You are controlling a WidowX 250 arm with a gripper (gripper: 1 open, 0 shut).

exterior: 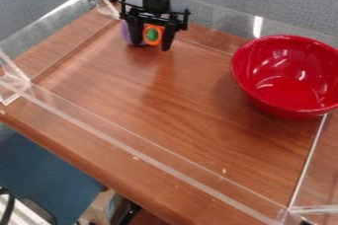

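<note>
The black gripper (154, 34) is at the back of the wooden tabletop, over a small object (152, 35) coloured orange and green, with a purple item (133, 32) just to its left. Its fingers come down around these items; whether they are open or closed on anything is hard to tell at this size. A large red bowl (284, 74) sits on the right side of the table.
Clear plastic walls border the wooden surface (158, 130), with the back wall close behind the gripper. The middle and front of the surface are bare. The red bowl takes up the right rear.
</note>
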